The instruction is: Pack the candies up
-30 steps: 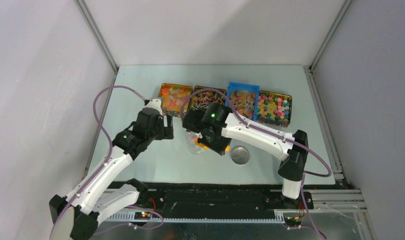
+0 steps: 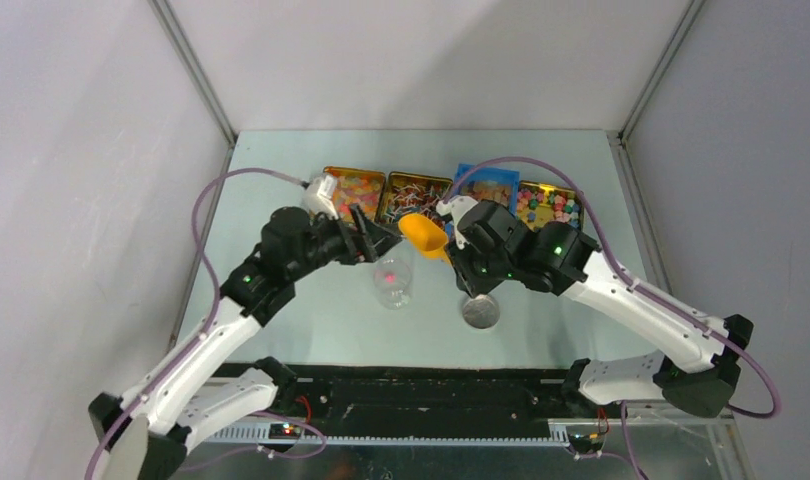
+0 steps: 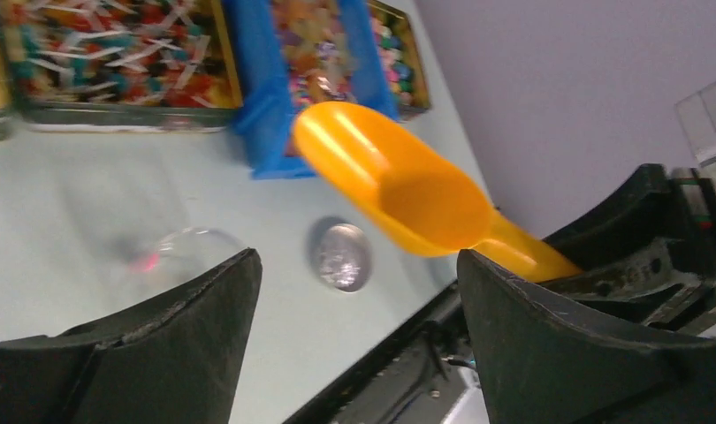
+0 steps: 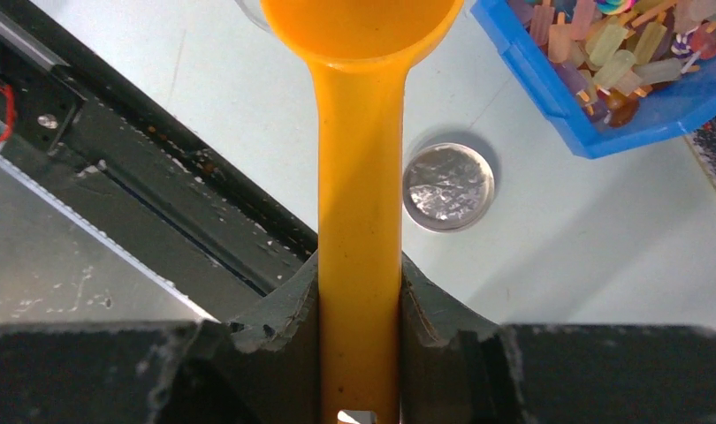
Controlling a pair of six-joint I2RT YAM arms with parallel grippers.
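Note:
An orange scoop [image 2: 422, 234] [image 3: 390, 177] [image 4: 359, 150] is held by its handle in my right gripper, which is shut on it above the middle of the table. My left gripper [image 2: 381, 240] stands open to its left, nothing between its fingers. Below sits a clear jar [image 2: 392, 290] with something pink in it, and to the right of that a round silver lid [image 2: 479, 311] [image 4: 447, 185]. Candies fill trays at the back: gummies [image 2: 349, 185], lollipops [image 2: 413, 190], mixed sweets in a blue box [image 4: 514, 40] and colourful candies [image 2: 549, 210].
Walls [image 2: 728, 200] enclose the table [image 2: 261, 320] at both sides and the back. Free table lies at far left and front right. A dark front edge [image 2: 431, 390] runs below.
My right arm has risen and drawn back to the right with the scoop, which now shows clearly. My left gripper has moved right, toward the scoop.

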